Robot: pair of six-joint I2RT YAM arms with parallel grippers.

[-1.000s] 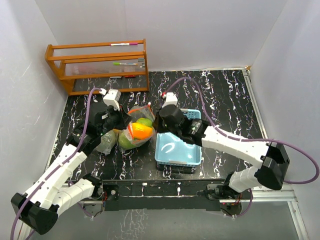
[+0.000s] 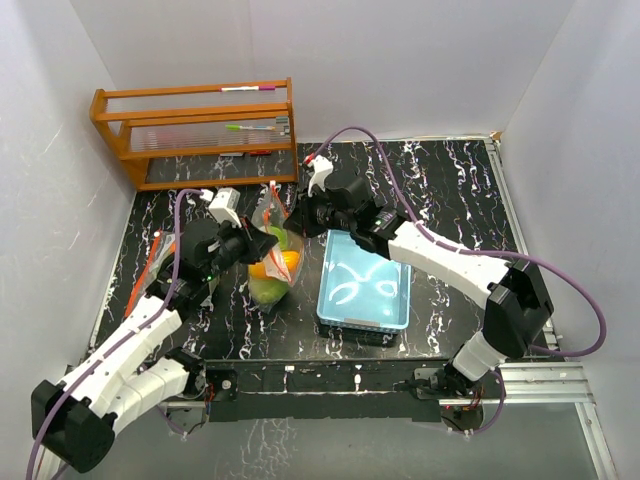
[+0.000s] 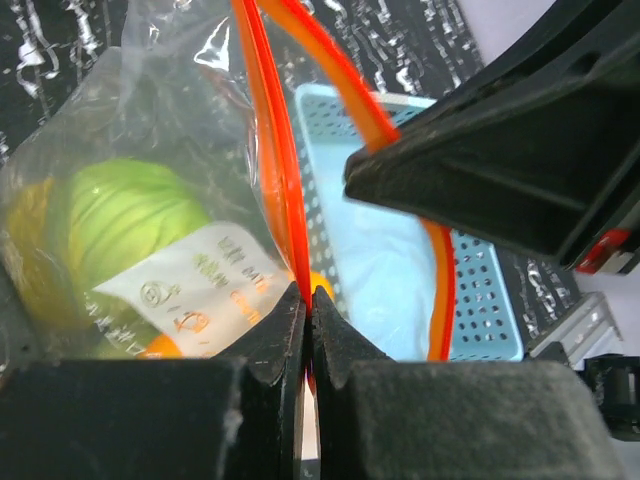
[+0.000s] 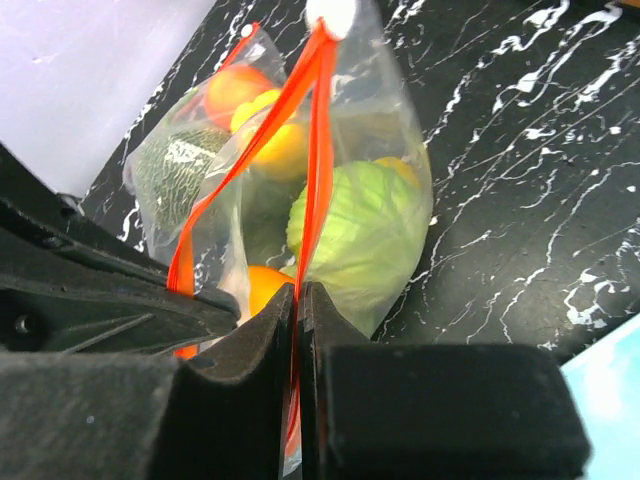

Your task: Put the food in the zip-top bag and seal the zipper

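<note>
A clear zip bag point(image 2: 268, 285) with orange zipper edges stands between my arms in the top view. Inside show a green cabbage-like item point(image 4: 360, 220) and an orange food item point(image 4: 268, 288). My left gripper point(image 2: 268, 246) is shut on the bag's orange-edged rim; in the left wrist view the orange strip point(image 3: 283, 170) runs down into the fingertips. Right of it, my right gripper point(image 2: 297, 222) is also shut on the rim, with orange strip between its fingers in the right wrist view. Between the grippers the bag's mouth gapes, two orange strips point(image 4: 318, 150) standing apart.
Another clear bag point(image 4: 180, 165) with orange and yellow food lies left of this one, partly behind my left arm. A light-blue basket point(image 2: 365, 282) sits to the right, beneath the right arm. A wooden rack point(image 2: 200, 140) stands at the back left. The table's right side is otherwise clear.
My left gripper went right and lower. The right gripper moved left and up, and the two are closer together. The basket shifted slightly right; the bag looks narrower.
</note>
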